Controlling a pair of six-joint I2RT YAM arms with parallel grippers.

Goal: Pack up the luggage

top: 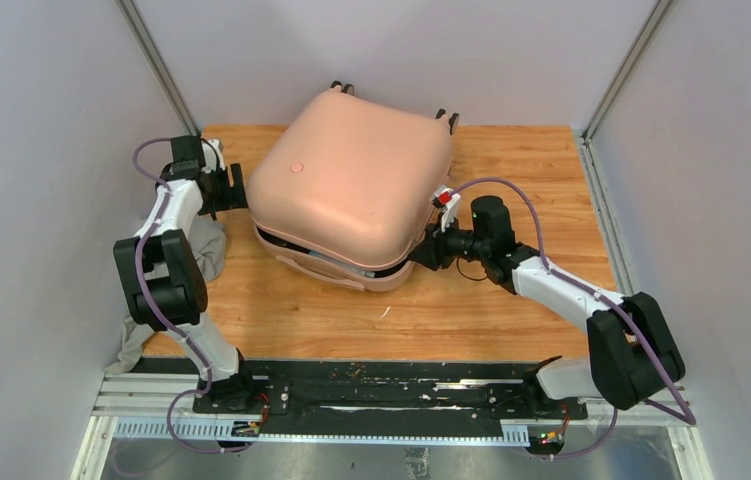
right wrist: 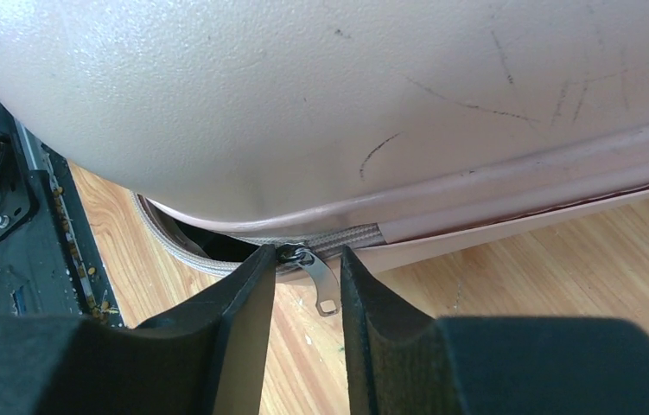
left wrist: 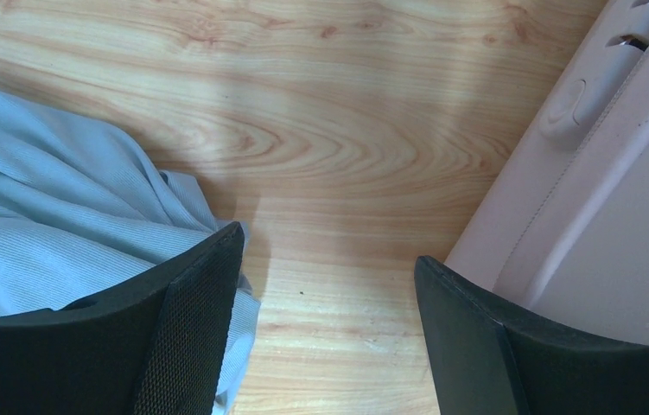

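The pink suitcase (top: 349,180) lies on the table with its lid down and a dark gap along the front. In the right wrist view my right gripper is part open at the suitcase's corner, its fingertips either side of the metal zipper pull (right wrist: 324,290) and slider, beside the open part of the zipper (right wrist: 178,242). My left gripper (top: 231,185) is at the suitcase's left side; in the left wrist view its fingers (left wrist: 328,259) stand open over bare wood, between a grey-blue cloth (left wrist: 70,173) and the suitcase wall (left wrist: 614,216).
The grey cloth (top: 206,250) lies along the table's left edge under my left arm. Bare wood (top: 521,160) is free to the right and in front of the suitcase. Walls close in the left, back and right.
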